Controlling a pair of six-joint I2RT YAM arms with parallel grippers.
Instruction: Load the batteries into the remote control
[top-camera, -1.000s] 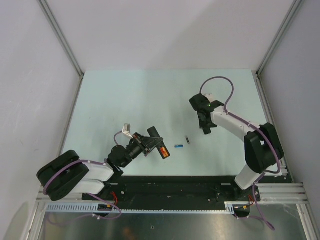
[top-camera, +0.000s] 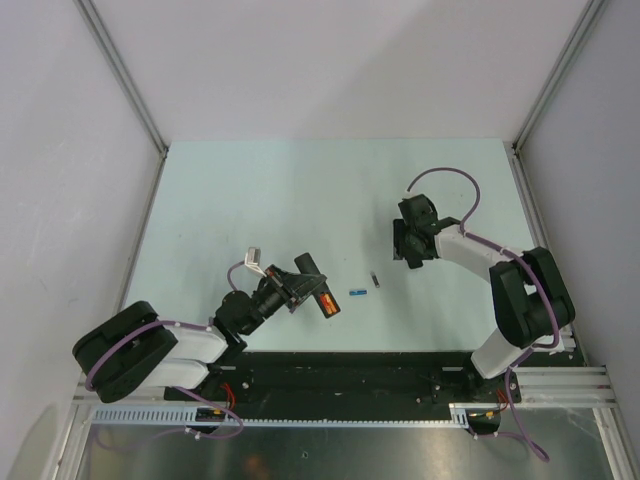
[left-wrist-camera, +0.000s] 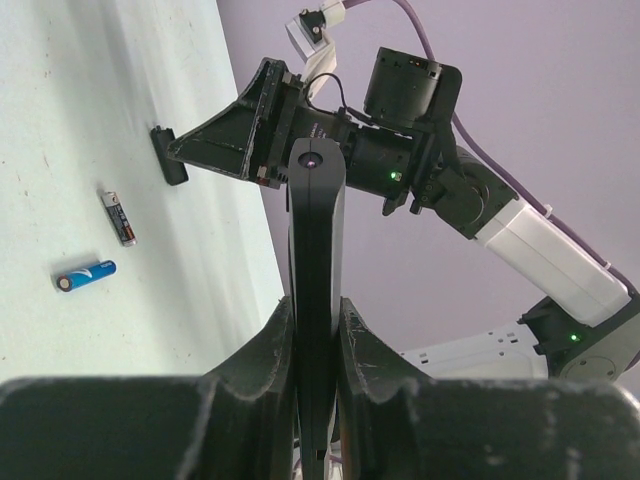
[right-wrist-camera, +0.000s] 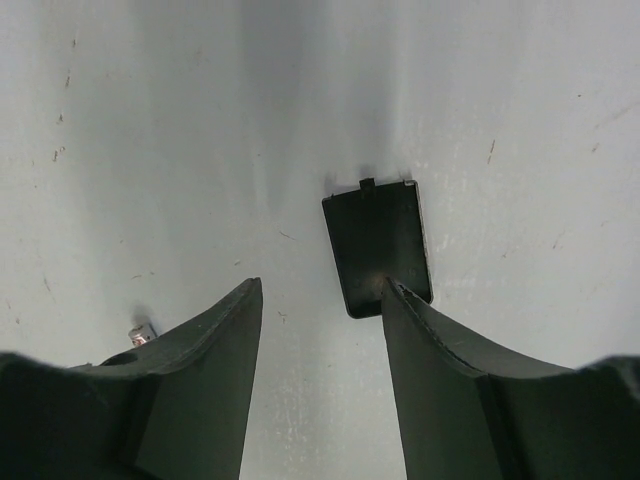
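My left gripper (top-camera: 305, 285) is shut on the black remote (left-wrist-camera: 314, 220), which is tilted, its battery compartment (top-camera: 327, 303) visible from above. A blue battery (top-camera: 358, 292) and a silver-black battery (left-wrist-camera: 117, 218) lie apart on the table to its right. The black battery cover (right-wrist-camera: 375, 245) lies flat beyond them, with my right gripper over it; in the right wrist view its fingers stand apart with nothing between them.
The white table (top-camera: 230, 180) is clear across its left and back. Pale walls and metal rails border it on the sides. The arms' cables loop above each gripper.
My right gripper has swung slightly to the right over the last second. The left arm and the remote look unchanged.
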